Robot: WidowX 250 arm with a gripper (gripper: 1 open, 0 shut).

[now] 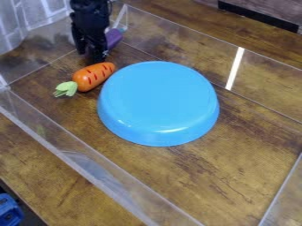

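The black gripper hangs at the upper left, low beside a purple object that is partly hidden behind it. Whether its fingers are open or shut is too dark and small to tell. An orange toy carrot with a pale green top lies just below the gripper. A large light blue upside-down dish or disc lies right of the carrot.
Clear walls border the wooden floor on several sides. A blue object shows at the lower left edge. The right and lower parts of the floor are clear.
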